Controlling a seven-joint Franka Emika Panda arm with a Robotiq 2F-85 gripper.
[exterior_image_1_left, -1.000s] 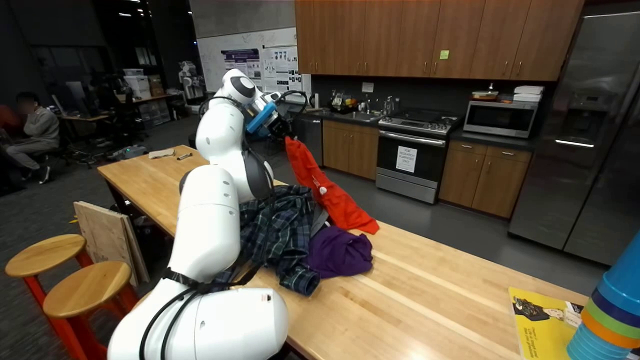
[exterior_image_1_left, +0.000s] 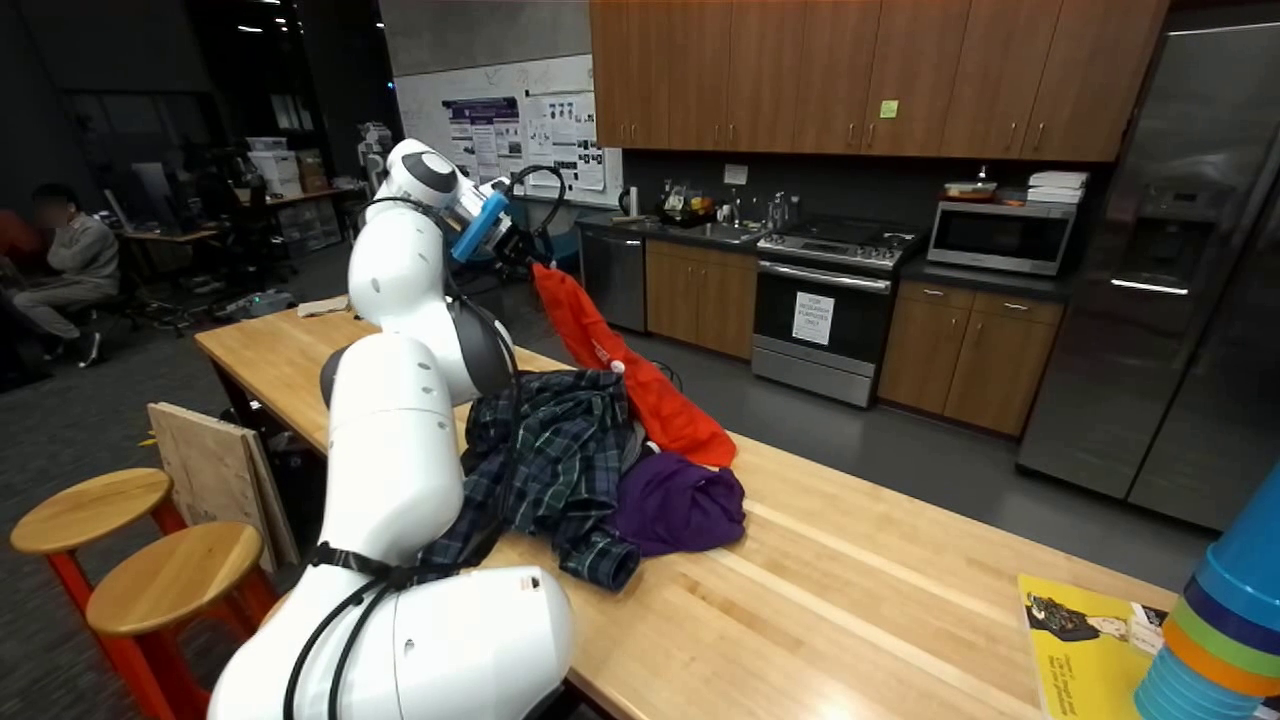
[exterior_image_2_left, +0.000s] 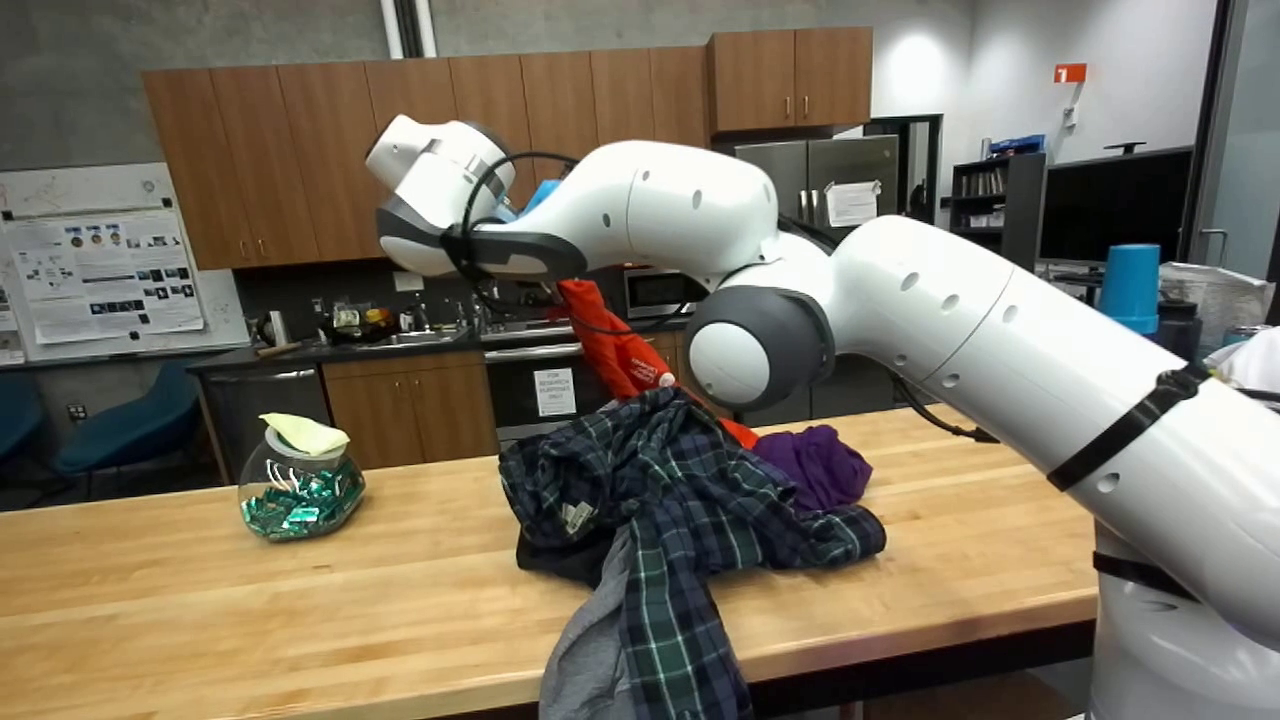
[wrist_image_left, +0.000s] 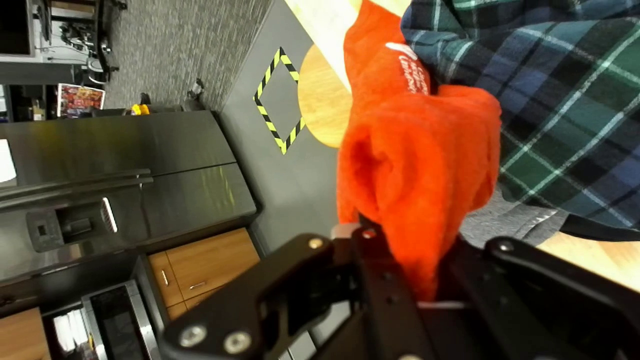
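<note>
A red cloth (exterior_image_1_left: 636, 382) with a white print hangs down from my gripper (exterior_image_1_left: 534, 257), its lower end resting on the table beside the clothes. In the wrist view the gripper is shut on a bunched part of the red cloth (wrist_image_left: 420, 162). A dark green and blue plaid shirt (exterior_image_1_left: 546, 450) lies crumpled on the table, and a purple cloth (exterior_image_1_left: 681, 504) sits bunched against it. Part of a grey garment (exterior_image_2_left: 594, 642) shows under the plaid shirt (exterior_image_2_left: 708, 480), hanging over the table edge. In exterior view 2 the arm partly hides the gripper.
A glass jar (exterior_image_2_left: 300, 486) of green-wrapped items stands on the wooden table (exterior_image_2_left: 408, 588). A yellow booklet (exterior_image_1_left: 1080, 648) and a stack of blue cups (exterior_image_1_left: 1224, 624) are at the table's other end. Bare tabletop lies between the purple cloth and the booklet.
In exterior view 1, the arm and gripper have moved left and slightly up. The held red cloth has been drawn along, its lower end still resting beside the purple cloth.
</note>
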